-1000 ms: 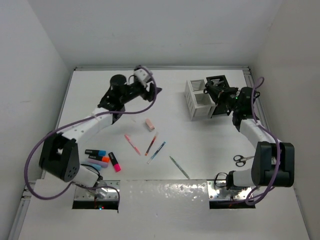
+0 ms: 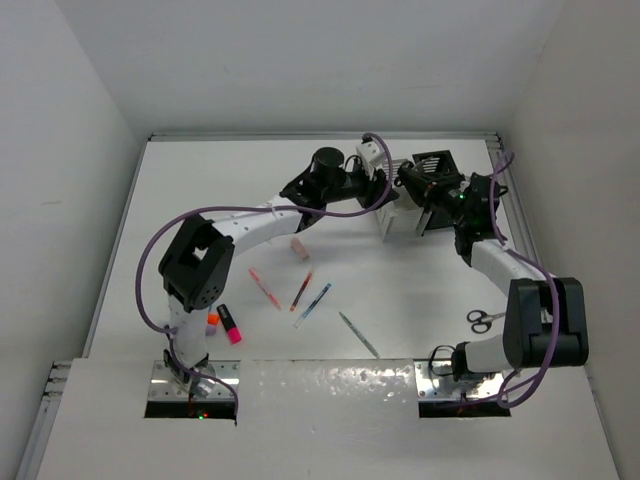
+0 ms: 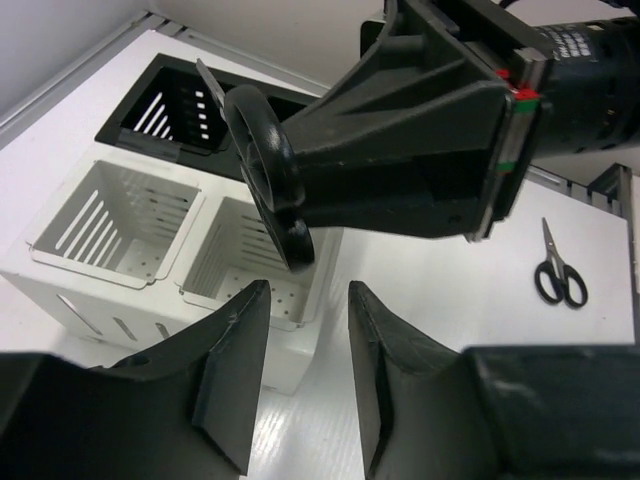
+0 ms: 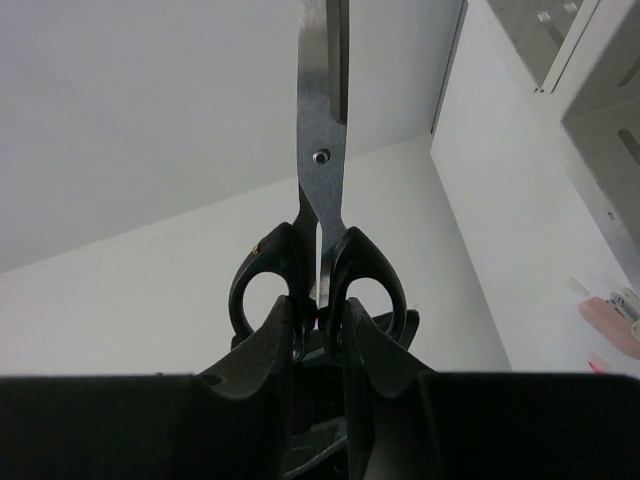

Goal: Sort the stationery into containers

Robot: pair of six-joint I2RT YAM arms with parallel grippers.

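Note:
My right gripper [image 2: 410,175] is shut on black-handled scissors [image 4: 322,170], their blades upright in the right wrist view. It hangs over the containers at the top right. My left gripper is part open and empty, close to the scissors' handles [image 3: 265,150] and facing them. Below are a white two-compartment basket [image 3: 90,280] and a black container [image 3: 155,95]. A second pair of scissors [image 2: 485,318] lies on the table's right. Several pens [image 2: 357,333] and markers [image 2: 228,322] lie on the table, with a pink eraser [image 2: 299,248].
The table's middle front holds scattered pens with bare white surface between them. Grey walls [image 2: 565,180] bound the table on the sides and back. The left arm covers part of the markers at the front left.
My left arm has swung right, from mid-left to beside the right gripper over the containers. The right gripper has shifted slightly left with the scissors still in it.

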